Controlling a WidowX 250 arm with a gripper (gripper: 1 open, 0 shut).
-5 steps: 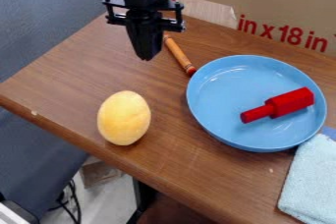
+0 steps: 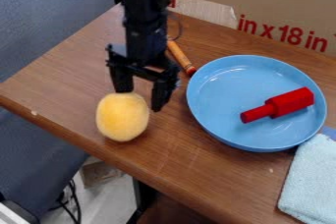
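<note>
My black gripper hangs open over the wooden table, its two fingers just above and behind a yellow egg-shaped object, reaching about its upper edge. Whether the fingertips touch it I cannot tell. A light blue plate lies to the right with a red block-shaped object on it, which has a narrower left end.
An orange stick lies behind the gripper, partly hidden. A pale blue cloth is at the front right. A cardboard panel stands at the back. The table's left part is clear.
My gripper has come down and forward from the back of the table to just over the yellow object. The objects on the table have not visibly moved.
</note>
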